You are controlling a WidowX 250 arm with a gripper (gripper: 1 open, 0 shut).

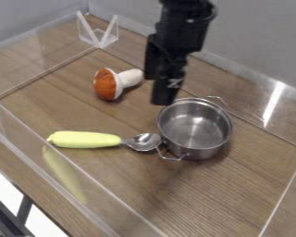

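Note:
A steel pot [195, 130] with wire handles sits right of centre on the wooden counter. My black gripper [168, 81] hangs blurred above the pot's back left rim, pointing down; whether its fingers are open or shut is unclear. An orange and white mushroom-like toy [110, 84] lies to its left. In front, a metal spoon with a pale yellow handle [84, 140] lies with its bowl close against the pot.
A clear plastic stand [97, 33] stands at the back left. Clear panels border the counter. The counter's front right area [213, 194] is bare.

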